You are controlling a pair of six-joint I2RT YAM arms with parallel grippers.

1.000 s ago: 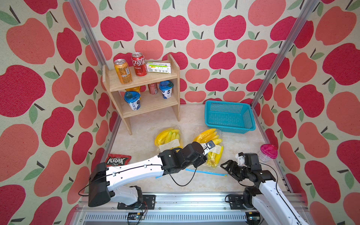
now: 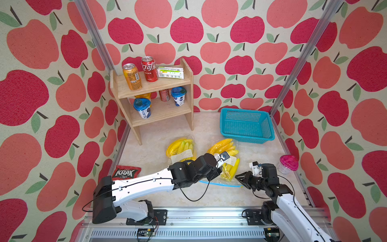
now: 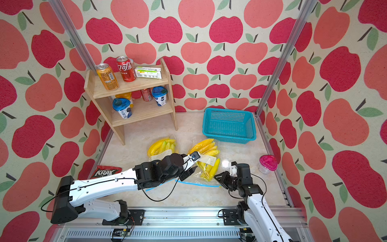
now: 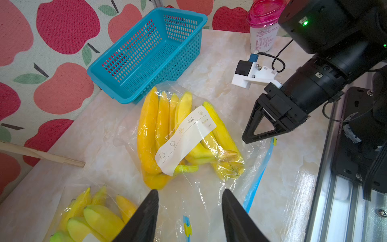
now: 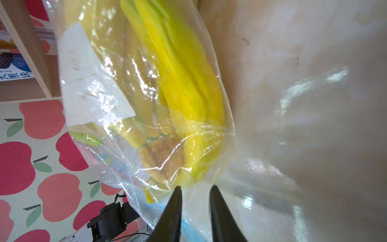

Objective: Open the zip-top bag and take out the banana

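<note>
The clear zip bag [image 4: 203, 193] lies on the table with several bananas [image 4: 147, 125] and a white label [image 4: 185, 139]. Its blue zip strip [image 4: 253, 191] runs along the front edge. In the left wrist view, the fingers of my left gripper stand apart above the bag's front part, with the end of another bag's strip visible in the gap. At the bag's front right corner is my right gripper. Its fingers are parted, narrower than the left's, and loose plastic shows around and behind them. Whether plastic passes between them is unclear.
A second banana bag [image 2: 179, 148] lies to the left. Behind stands an empty teal basket [image 2: 246, 125], with a wooden shelf [image 2: 157, 117] at the back left. A pink-lidded cup [image 2: 288, 163] is at the right, a red chips packet [image 2: 126, 172] at the left.
My right gripper has moved slightly left, up to the bag's front right corner. There the plastic and zip strip have shifted and look rumpled. The left arm has barely moved.
</note>
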